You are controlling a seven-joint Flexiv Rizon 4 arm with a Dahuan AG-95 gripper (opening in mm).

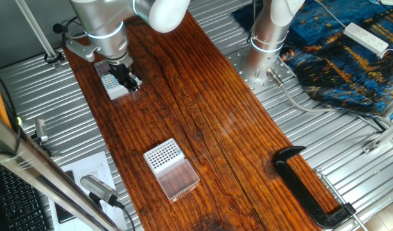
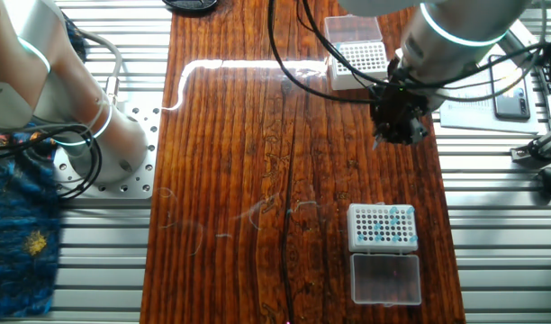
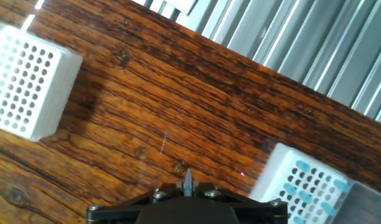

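My gripper (image 1: pixel 135 95) hangs above the table, just off the edge of the far white rack (image 1: pixel 113 85). In the wrist view its narrow fingers (image 3: pixel 188 185) meet in one grey point; anything tiny between them is too small to make out. That rack holds several light-blue pieces in its holes, clearest in exterior view 2 on the rack (image 2: pixel 382 227) with its clear lid open. A second white rack (image 1: pixel 164 156), also with an open clear lid (image 1: pixel 179 179), stands nearer exterior view 1. Most of its holes look empty in the wrist view, on the rack (image 3: pixel 25 81) at left.
Bare wooden tabletop (image 1: pixel 203 128) lies between and around the racks. A black clamp (image 1: pixel 305 189) grips the table's edge. My own arm's base (image 1: pixel 257 64) stands beside the table. Dark cables (image 2: pixel 302 67) loop around my arm in exterior view 2.
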